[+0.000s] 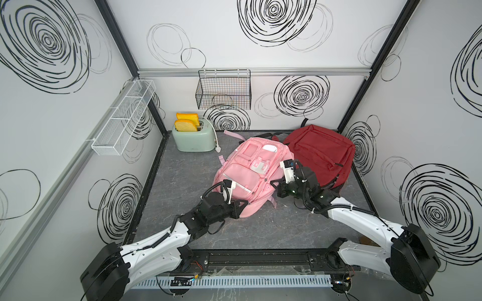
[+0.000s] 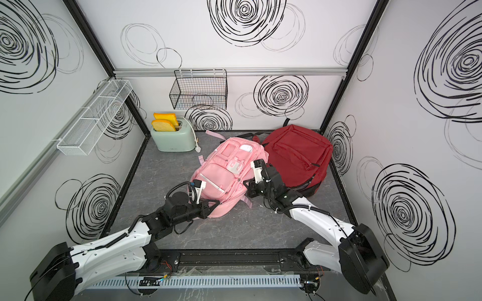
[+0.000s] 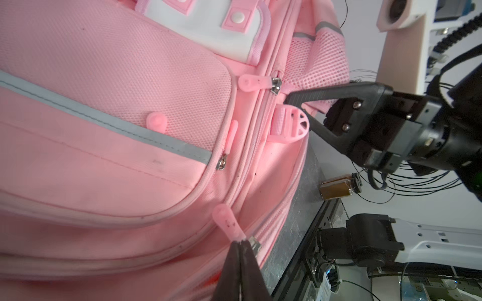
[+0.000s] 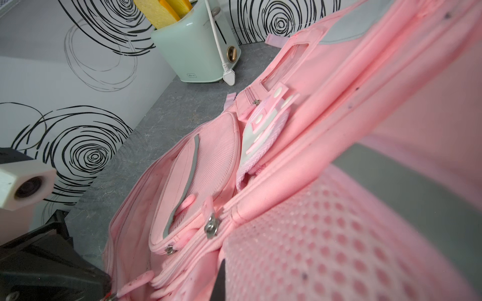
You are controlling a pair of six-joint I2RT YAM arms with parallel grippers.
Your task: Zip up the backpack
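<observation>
A pink backpack point(image 1: 251, 165) lies front up, with zips and pulls along its right side. In the left wrist view, my left gripper's fingertips point(image 3: 237, 253) are at a pink zip pull point(image 3: 226, 220) on the lower seam; whether they grip it is unclear. My right gripper point(image 1: 276, 184) is at the bag's right side, near another zip slider point(image 3: 275, 85) and a pink buckle point(image 3: 287, 123); in its own wrist view its fingertips are mostly hidden by fabric, and what lies between them does not show.
A red backpack point(image 1: 318, 150) lies behind at the right. A mint toaster point(image 1: 193, 140) with yellow slices stands at the back left. Bare grey table point(image 1: 175, 195) shows left and in front. Two wire baskets hang on the walls.
</observation>
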